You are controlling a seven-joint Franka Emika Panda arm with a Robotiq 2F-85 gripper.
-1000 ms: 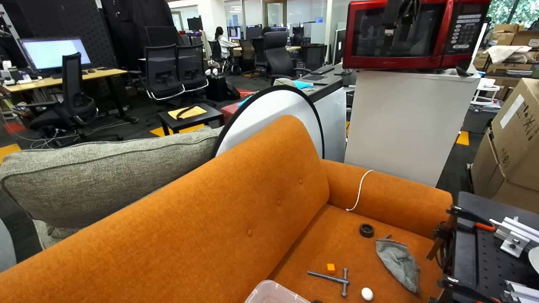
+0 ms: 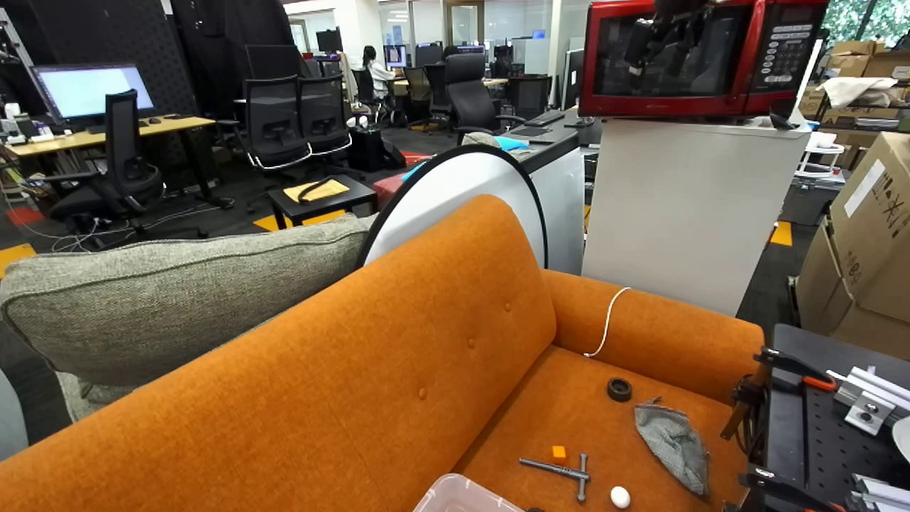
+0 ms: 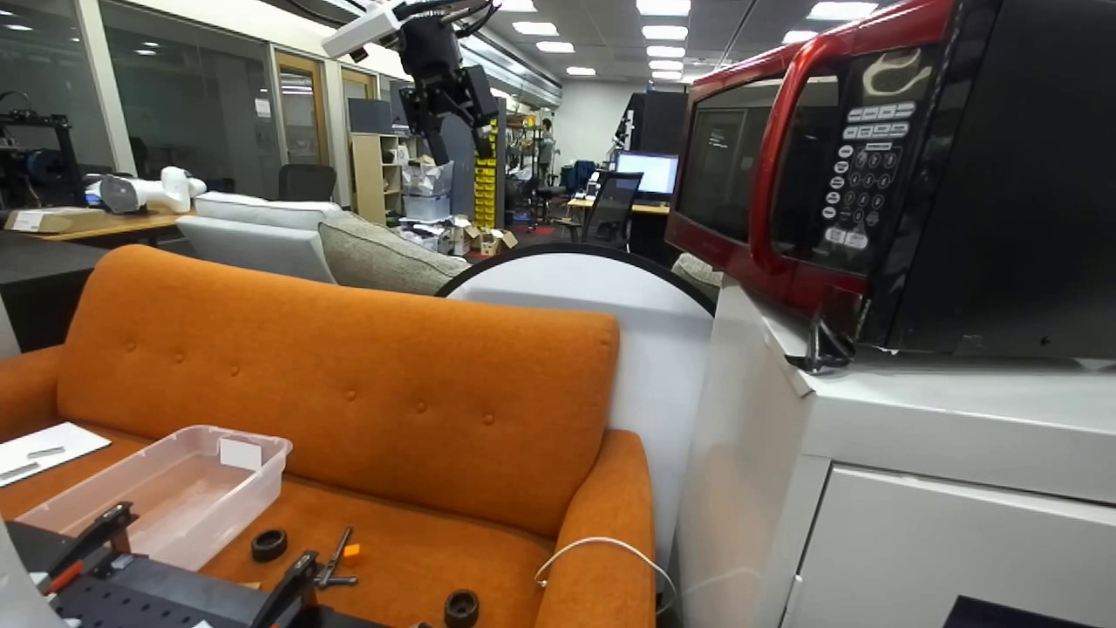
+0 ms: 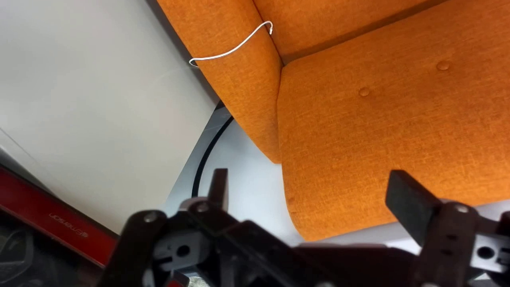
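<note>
My gripper stands open, its two fingers wide apart with nothing between them in the wrist view. It hangs high over the back of the orange sofa (image 3: 345, 356), well above the seat. In exterior view 1 the gripper (image 2: 657, 60) shows dark against the front of the red microwave (image 2: 614, 106); whether they touch cannot be told there. A white cord (image 4: 224, 54) is draped over the sofa's armrest. On the seat lie a black ring (image 2: 619, 390), a grey cloth (image 2: 674, 445), an orange cube (image 2: 559, 453), a grey T-shaped tool (image 2: 554, 468) and a white egg-like object (image 2: 620, 496).
The microwave rests on a white cabinet (image 2: 682, 205) beside the sofa. A clear plastic bin (image 3: 267, 471) and a white board (image 3: 78, 441) are on the seat's far end. A dark clamped table (image 2: 793, 427) borders the sofa's front. Behind the sofa stands a round white panel (image 3: 654, 314).
In exterior view 1 my gripper has turned and shifted slightly left and down before the microwave. The objects on the sofa look unmoved.
</note>
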